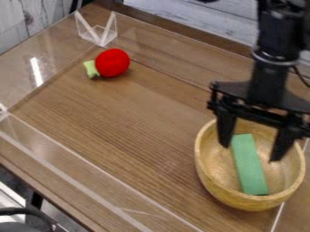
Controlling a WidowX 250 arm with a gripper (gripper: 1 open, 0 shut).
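My dark gripper [251,125] reaches in from the upper right and hangs open over a tan bowl [209,181] at the lower right, its fingers near the bowl's far rim. In the bowl lies a green block [249,168], below and between the dark fingers, with nothing seen held.
A red ball [114,62] sits at the upper left beside a small pale green piece [90,69]. A clear plastic piece [94,27] is at the top left. The middle and lower left of the wooden table are clear.
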